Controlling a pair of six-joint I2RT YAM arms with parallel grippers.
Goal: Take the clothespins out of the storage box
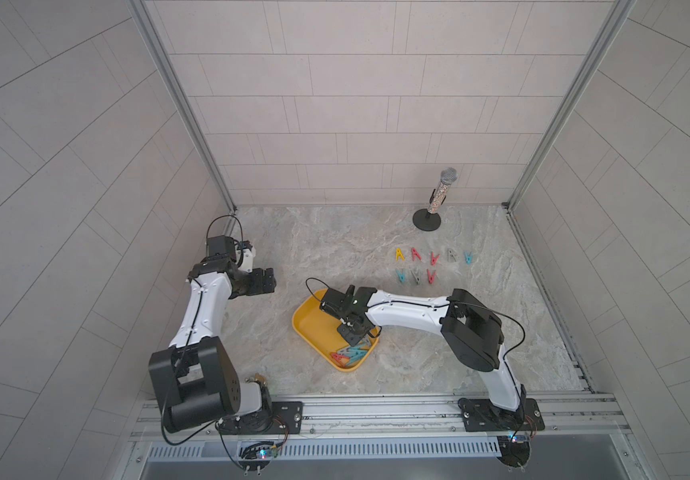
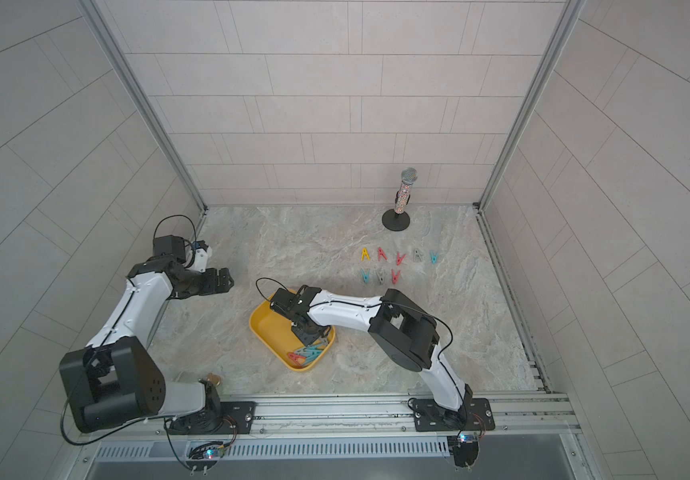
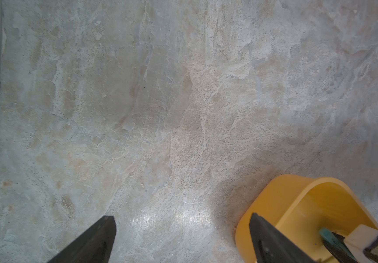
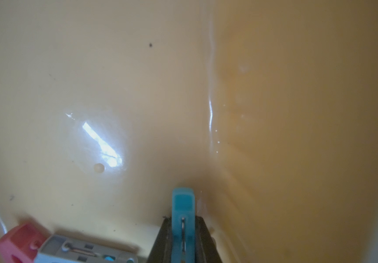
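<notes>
Low inside the yellow storage box [image 1: 306, 327], my right gripper is shut on a teal clothespin [image 4: 183, 201], which stands edge-on between its fingers. A grey clothespin [image 4: 83, 249] and a red clothespin [image 4: 20, 243] lie to the left of it in the right wrist view. From above, more clothespins [image 1: 349, 353] show heaped at the box's near end, partly hidden by the right arm. My left gripper stands open and empty over bare table to the left of the box.
Several clothespins [image 1: 415, 254] lie in two rows on the table behind the right arm. A microphone on a black stand [image 1: 427, 219] stands farther back. Marble table between the left gripper and the back wall is clear.
</notes>
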